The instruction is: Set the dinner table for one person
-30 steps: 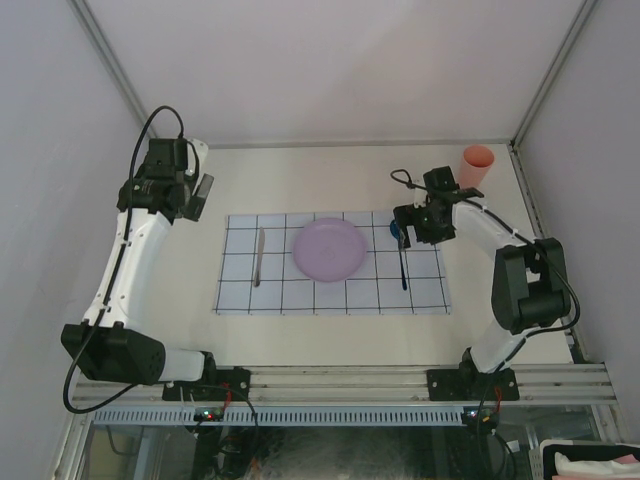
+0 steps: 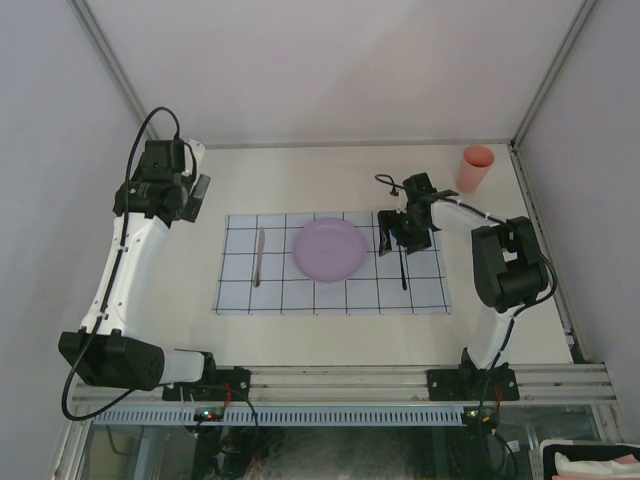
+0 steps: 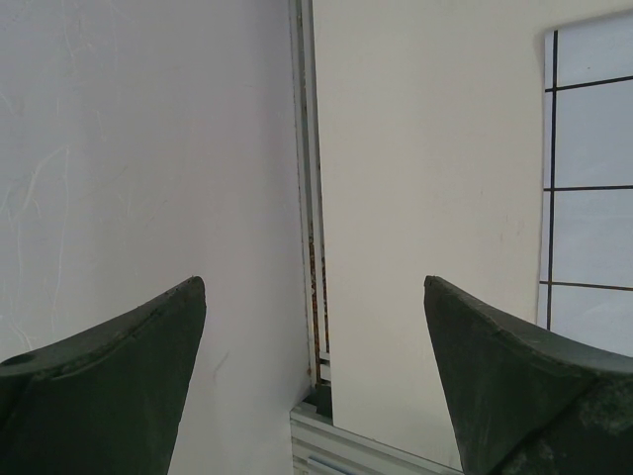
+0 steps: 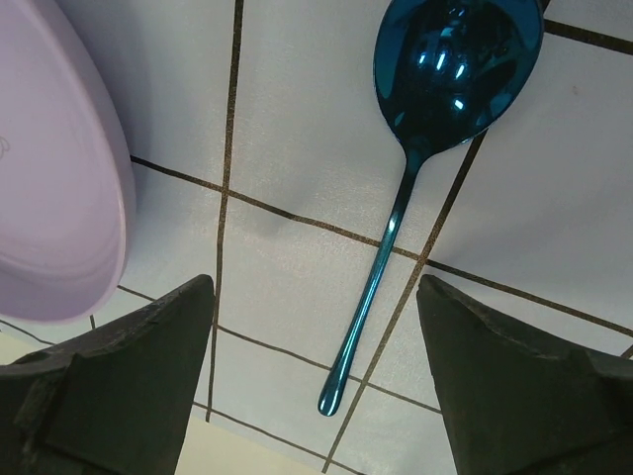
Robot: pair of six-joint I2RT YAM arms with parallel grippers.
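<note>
A pink plate (image 2: 329, 249) sits mid-mat, with a silver knife (image 2: 258, 258) to its left. A dark blue spoon (image 4: 452, 69) lies right of the plate, bowl away from me, partly hidden from above by my right gripper (image 2: 398, 236). In the right wrist view that gripper's fingers hang either side of the spoon handle, open and not holding it. My left gripper (image 2: 192, 197) is open and empty over the left side of the table, off the mat. A coral cup (image 2: 474, 169) stands at the back right.
The gridded white mat (image 2: 350, 300) covers the middle of the table. Bare table surrounds it at back and front. Walls bound both sides and the back.
My right gripper has moved left and toward the front, over the spoon. The left arm is practically still.
</note>
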